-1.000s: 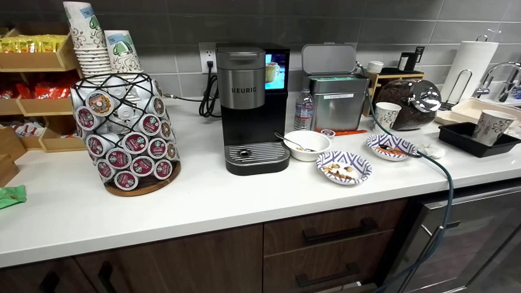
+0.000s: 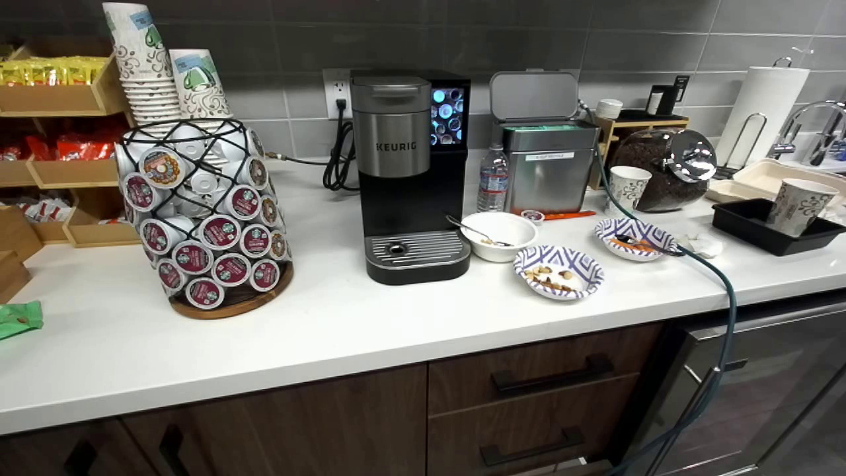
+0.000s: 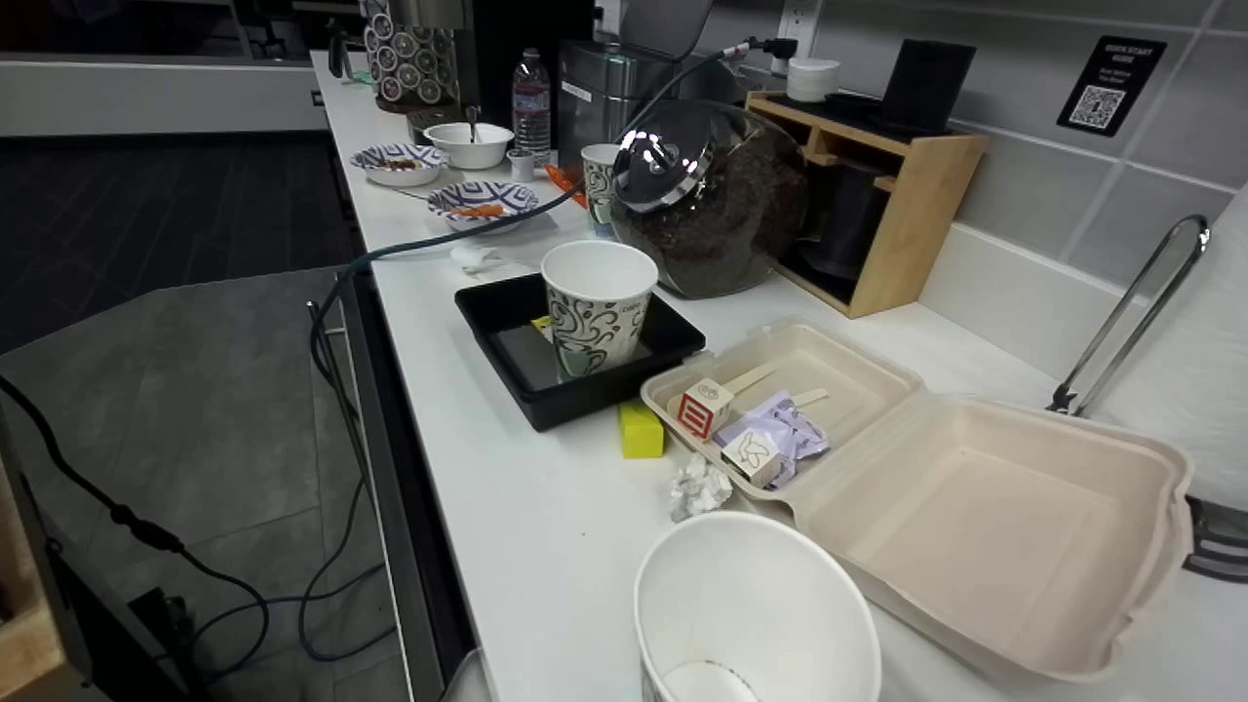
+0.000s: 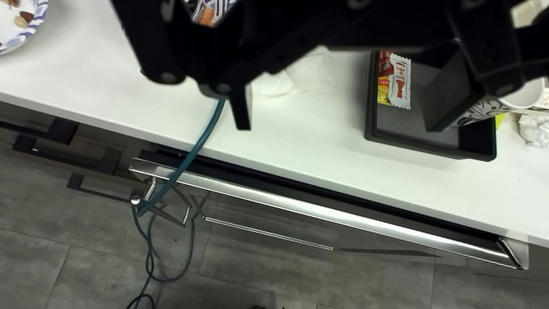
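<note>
In the wrist view my gripper is open above the counter's front, its dark fingers point(image 4: 240, 105) far apart with white counter, crumpled tissue point(image 4: 296, 74) and part of the black tray seen between them. The right-hand finger overlaps the black tray point(image 4: 378, 128) from this angle; whether it touches cannot be told. Inside that tray lie small wrapped packets point(image 4: 399, 82), and a patterned paper cup point(image 3: 599, 310) stands in it. The arm is out of sight in both exterior views.
A teal hose point(image 2: 718, 277) crosses the counter and hangs over its edge. Patterned bowls point(image 2: 559, 272), a white bowl point(image 2: 507, 234), a coffee machine point(image 2: 396, 158) and a pod rack point(image 2: 210, 218) line the counter. Beside the tray are a yellow block point(image 3: 641, 431) and an open takeout box point(image 3: 1018, 515).
The coffee machine's screen has switched from a cup picture to rows of pods. Nothing else in exterior view 1 has visibly moved.
</note>
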